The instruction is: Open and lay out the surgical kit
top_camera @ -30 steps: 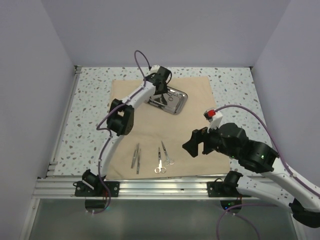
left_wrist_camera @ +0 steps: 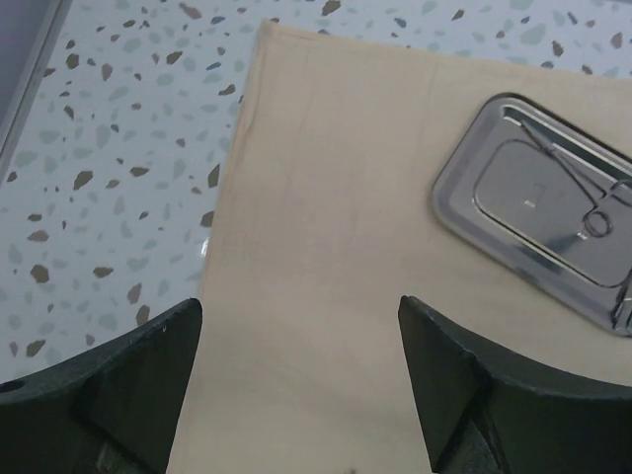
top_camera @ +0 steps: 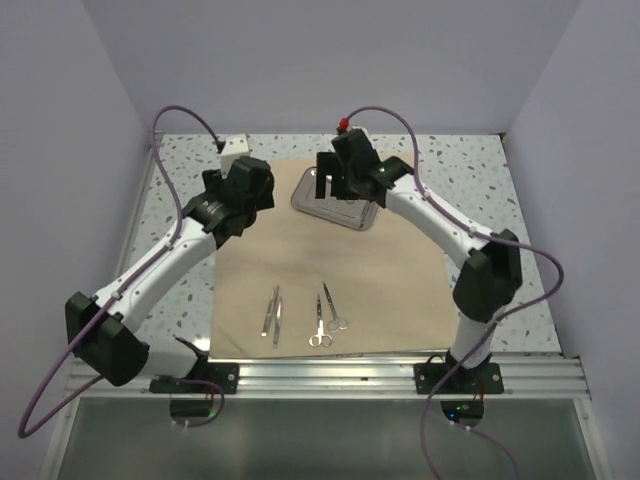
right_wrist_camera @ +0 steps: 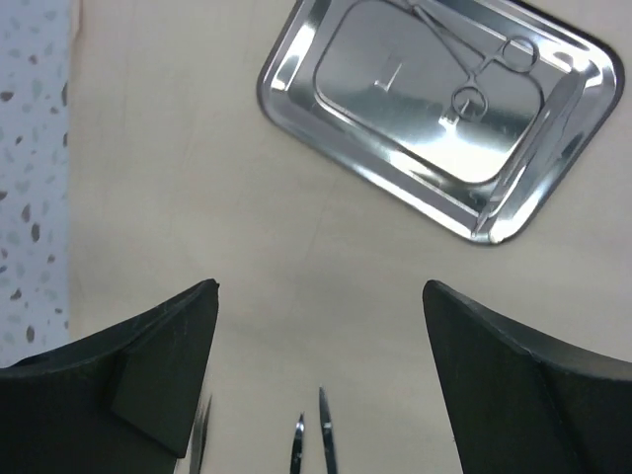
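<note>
A steel tray (top_camera: 310,203) lies on the beige cloth (top_camera: 280,260) toward the back, holding ring-handled instruments (right_wrist_camera: 469,99). My left gripper (top_camera: 238,185) hangs over the cloth left of the tray, open and empty; in its wrist view the tray is at upper right. My right gripper (top_camera: 340,175) is above the cloth in front of the tray, open and empty. Near the front lie two tweezer-like instruments (top_camera: 277,325) and two pairs of scissors (top_camera: 320,338).
The speckled table (top_camera: 480,200) borders the cloth, with walls at the sides and back and a metal rail (top_camera: 310,368) along the front. The middle of the cloth is clear.
My left gripper has retreated from over the tray toward the left. My right gripper has moved from the front right up and leftward to over the tray.
</note>
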